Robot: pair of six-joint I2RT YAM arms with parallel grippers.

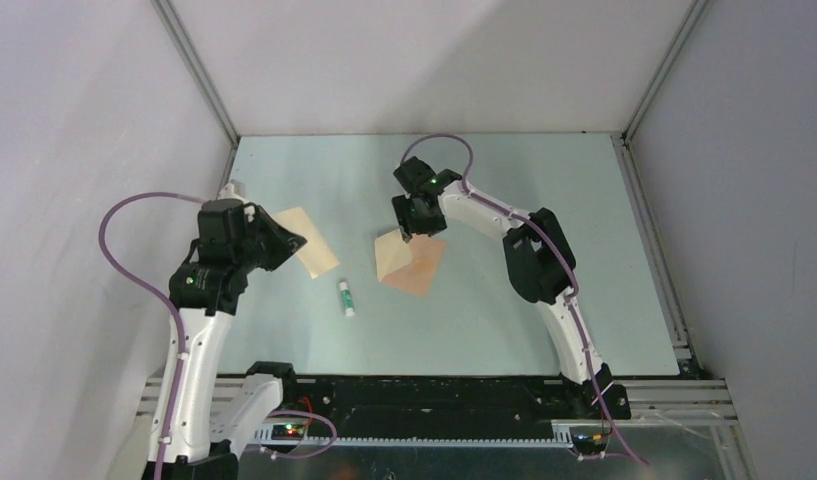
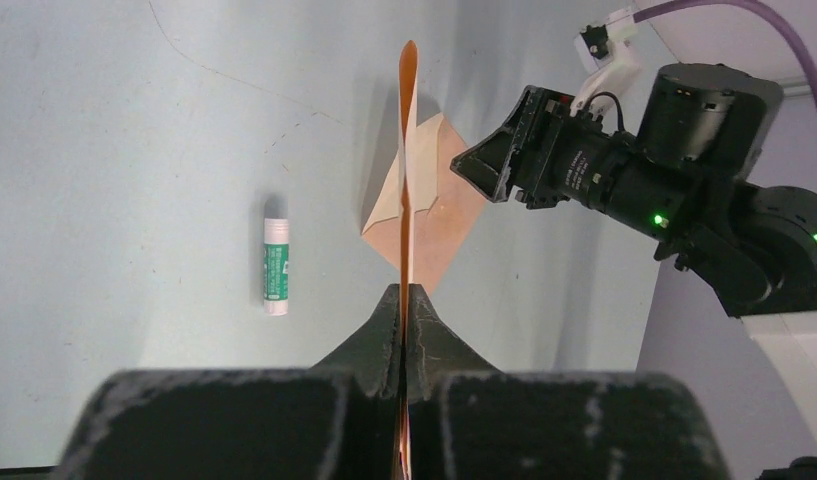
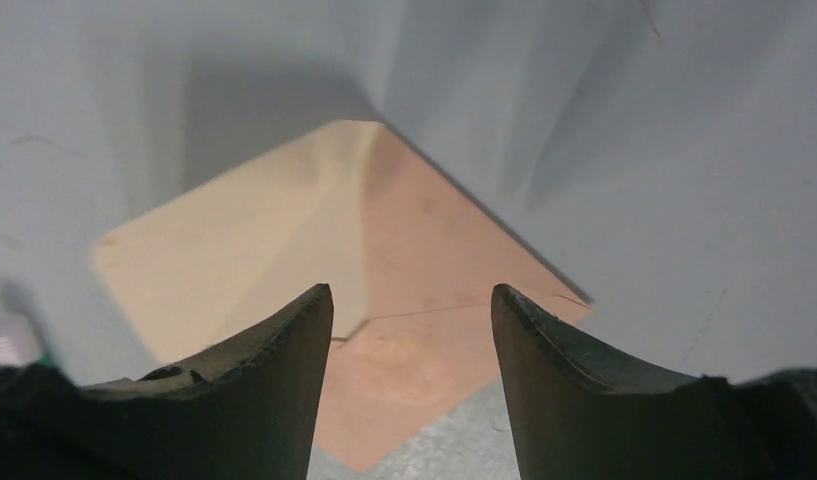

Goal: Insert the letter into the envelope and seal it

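Note:
In the top view my left gripper (image 1: 296,246) is at the left, shut on the cream letter (image 1: 306,242). Seen edge-on in the left wrist view, the letter (image 2: 406,180) rises straight out of the closed fingers. The peach envelope (image 1: 416,268) lies flat near the middle of the table, its cream flap (image 1: 390,254) at the left. My right gripper is above the envelope (image 3: 424,250), its two fingers apart and nothing between them. Whether the flap lies folded open or closed I cannot tell.
A glue stick with a green label (image 1: 346,298) lies between the left arm and the envelope. The pale table (image 1: 484,330) is clear toward the front and the right side.

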